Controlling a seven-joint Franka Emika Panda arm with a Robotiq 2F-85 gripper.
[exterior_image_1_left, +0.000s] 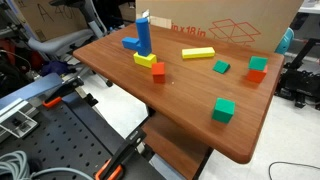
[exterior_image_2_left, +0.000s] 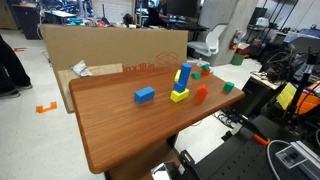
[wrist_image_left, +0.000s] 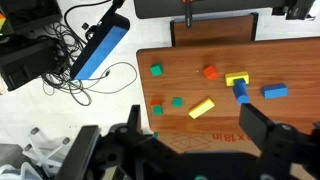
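My gripper stands open high above the table, its two dark fingers wide apart with nothing between them in the wrist view. Beneath it lie coloured blocks on the brown table. A tall blue block stands upright against or on a yellow block; which one I cannot tell. Another blue block lies flat. An orange-red block sits nearby. A long yellow block and a green block lie farther along. One green block rests on a red one; another green block sits alone.
A cardboard panel stands along one long side of the table. Large bare tabletop shows at one end in exterior view 2. A black surface with cables lies beside the table. In the wrist view a blue box stands off the table.
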